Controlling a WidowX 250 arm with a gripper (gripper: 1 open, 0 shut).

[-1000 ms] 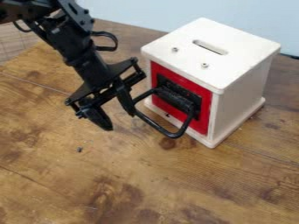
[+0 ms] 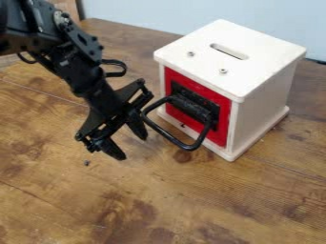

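Observation:
A white wooden box (image 2: pixel 254 91) with a red front panel stands at the right, a slot and screws on its top. On the red face is a black mechanism (image 2: pixel 195 107) with a black bar handle (image 2: pixel 192 143) sticking out low in front. My black gripper (image 2: pixel 122 138) hangs to the left of the handle, fingers pointing down and apart, with nothing seen between them.
The wooden table (image 2: pixel 152 205) is clear in the foreground and at the left. A pale wall runs along the back.
My gripper has moved down and slightly left, a little away from the handle. The box and handle look unchanged.

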